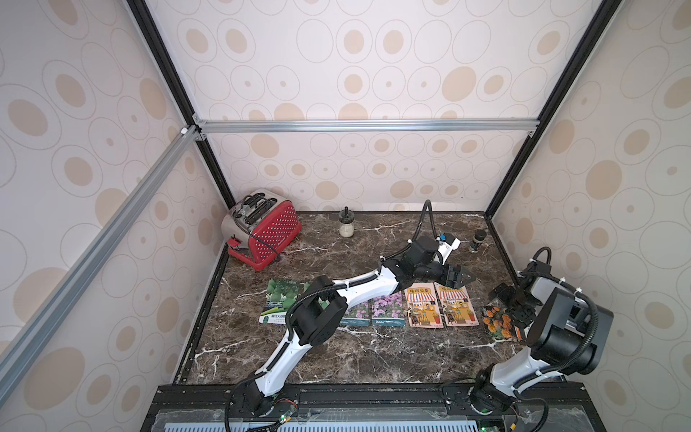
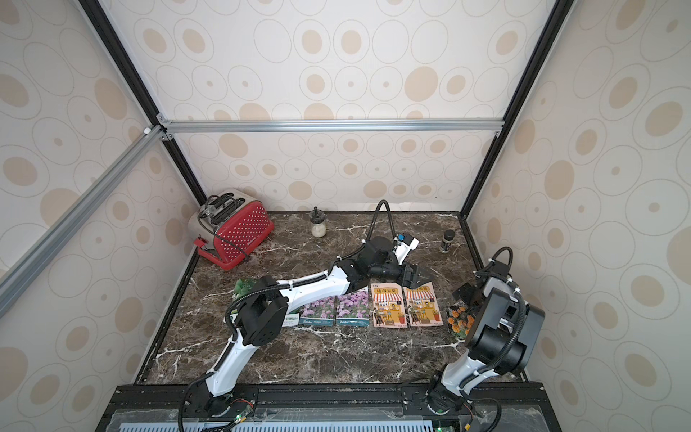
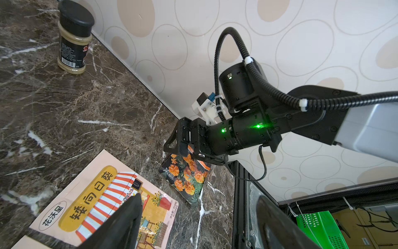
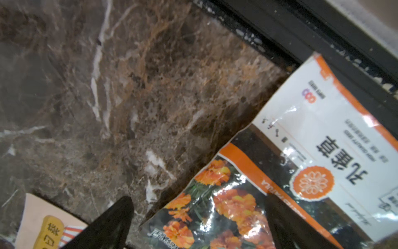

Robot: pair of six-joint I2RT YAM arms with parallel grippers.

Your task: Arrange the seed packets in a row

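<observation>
The orange marigold packet (image 1: 498,322) lies at the table's right edge, tilted against the row; in the right wrist view its white end (image 4: 344,137) reaches the black border. My right gripper is open over this packet, its fingers apart and blurred. Two pink sunflower packets (image 1: 423,306) stand side by side left of it, the nearer one (image 3: 120,199) large in the left wrist view. Above their top edges my left gripper (image 1: 460,278) hangs open and empty. Further left lie two purple-flower packets (image 1: 388,311) and a green packet (image 1: 277,298), partly behind the left arm.
A red and grey toaster-like appliance (image 1: 262,229) stands at the back left. A lidded jar (image 1: 346,223) is at the back, and a black-capped spice bottle (image 1: 476,240) at the back right. The table's front strip is clear; the right wall is close to the right arm.
</observation>
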